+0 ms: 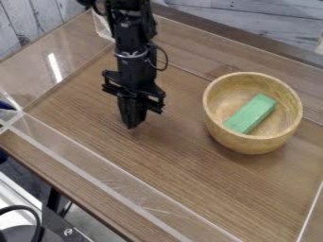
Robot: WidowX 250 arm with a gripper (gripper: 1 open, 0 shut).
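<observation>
The black robot arm reaches down from the top centre, and its gripper (131,120) hangs low over the bare wooden table, left of centre. It looks shut, with nothing visible between its fingers, though they are small and dark. On the right stands a round wooden bowl (217,128) with a green block (251,114) lying inside it.
The wooden table (164,194) is clear in front of the arm and to its left. A whitish object stands at the back left behind the arm. A dark cable runs at the lower left corner, and blue items show at the left edge.
</observation>
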